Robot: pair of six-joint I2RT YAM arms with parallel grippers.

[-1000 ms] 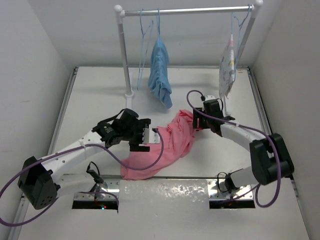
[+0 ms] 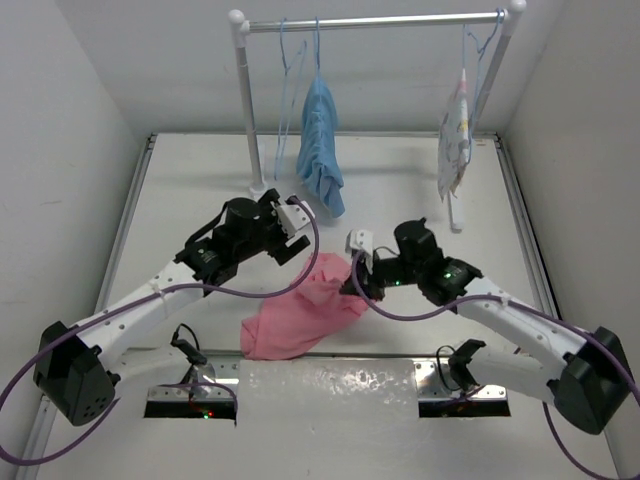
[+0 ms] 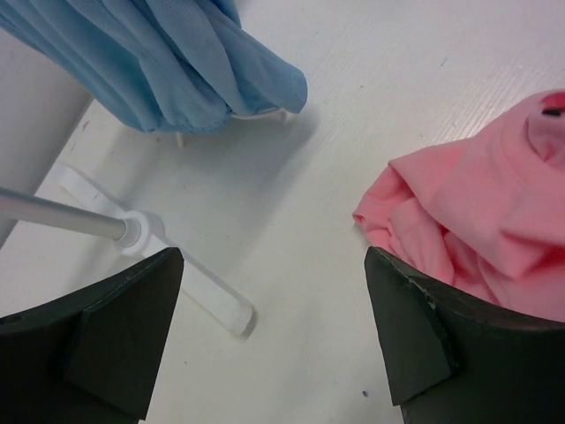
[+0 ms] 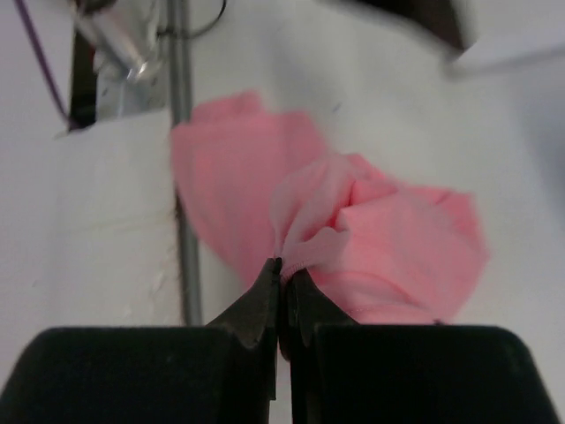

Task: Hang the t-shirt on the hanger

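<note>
The pink t-shirt lies crumpled on the table's front middle, with its right part gathered up. My right gripper is shut on a pinch of it; in the right wrist view the pink cloth runs into the shut fingertips. Just above and left of the shirt, my left gripper stands open and empty. In the left wrist view the shirt lies beyond the right finger, outside the fingers. An empty light-blue hanger hangs from the rack's left end.
The white rack spans the back, its left foot close to my left gripper. A blue shirt and a patterned garment hang from it. Bare table shows at the left.
My right gripper has swung left and toward the front, carrying the shirt's right end inward over the rest. The left gripper has risen slightly toward the back and turned.
</note>
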